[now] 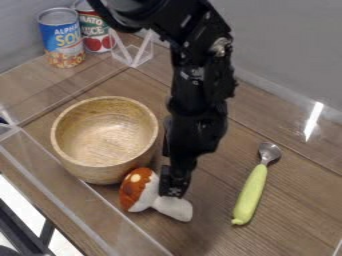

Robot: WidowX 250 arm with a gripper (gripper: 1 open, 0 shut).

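Observation:
A toy mushroom (139, 189) with an orange-brown spotted cap and white stem lies on its side in front of the wooden bowl (86, 135). My black gripper (178, 182) hangs open just above the stem, its fingers pointing down beside the cap. Whether the fingertips touch the mushroom is hard to tell. A spoon or scoop with a light green handle (249, 194) lies to the right on the wooden table (267, 125).
Two cans, a blue one (63, 42) and a red one (99, 35), stand at the back left beside a clear plastic object. A transparent edge runs along the front left. The table's right side is mostly clear.

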